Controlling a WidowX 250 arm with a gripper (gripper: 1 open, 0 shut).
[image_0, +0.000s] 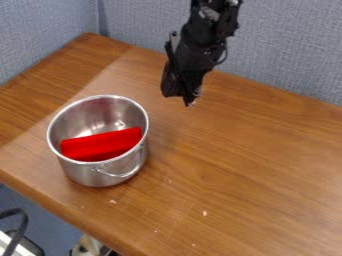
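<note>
A silver metal pot (96, 170) with side handles stands on the wooden table at the lower left, a red elongated object (100, 143) lying inside it. My black gripper (182, 92) hangs above the table toward the back centre, up and to the right of the pot, apart from it. It looks shut, with nothing seen between its fingers, though it is small and dark in this view.
The wooden table (241, 190) is clear across the middle and right. Grey padded walls (287, 50) stand behind it, and some dark cable lies at the lower left corner.
</note>
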